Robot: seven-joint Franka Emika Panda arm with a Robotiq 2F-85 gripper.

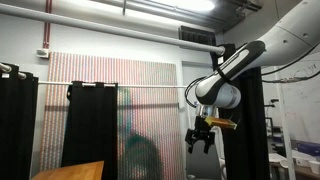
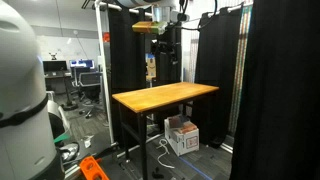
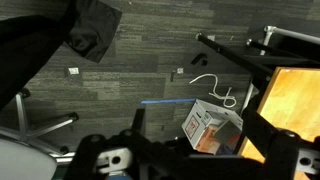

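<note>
High in the air hangs my gripper, its two fingers (image 3: 139,125) spread wide at the bottom of the wrist view, with nothing between them. Exterior view 1 shows the gripper (image 1: 199,146) pointing down at the right, beside a dark curtain. In exterior view 2 the gripper (image 2: 162,53) is well above the wooden table (image 2: 160,98), whose top looks bare. The wrist view looks down mostly on dark floor, with only part of the wooden table (image 3: 295,105) at the right edge.
Below the table, on the floor, stands an open cardboard box (image 3: 211,128) with a white cable (image 3: 209,82) near it. Black curtains (image 2: 276,90) hang beside the table. An office chair (image 2: 91,84) is in the background. An orange object (image 2: 94,168) lies at the lower left.
</note>
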